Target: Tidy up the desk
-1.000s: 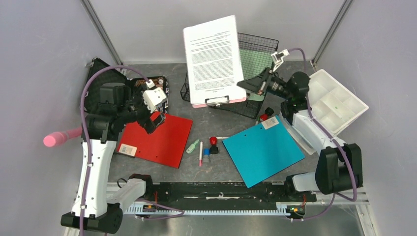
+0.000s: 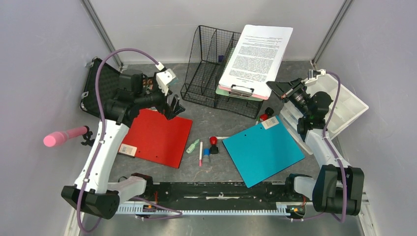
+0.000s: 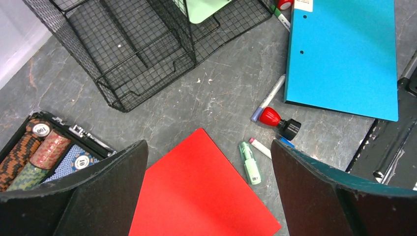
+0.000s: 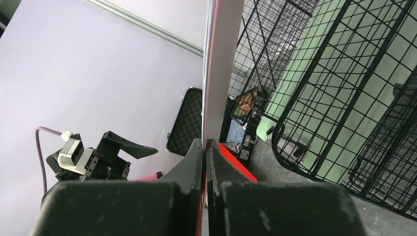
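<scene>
My right gripper (image 2: 271, 86) is shut on the edge of a pink clipboard with printed white paper (image 2: 258, 56). It hangs above the right part of the black wire file rack (image 2: 199, 96). In the right wrist view the clipboard (image 4: 219, 73) shows edge-on between the fingers, left of the rack mesh. A light green board (image 3: 204, 7) stands in the rack's right section. My left gripper (image 2: 178, 109) is open and empty above the red folder (image 2: 164, 140). The blue folder (image 2: 265, 152) lies flat at the front right.
Between the folders lie a light-green bottle (image 2: 192, 146), a pink-ended marker (image 2: 200, 154) and a red-and-black stamp (image 2: 213, 145). At right stands a white compartment tray (image 2: 361, 105). A black case (image 2: 98, 88) sits at the left wall.
The right gripper has carried the clipboard rightward, from the rack's left side to over its right part. My left gripper has moved right and a little up the view.
</scene>
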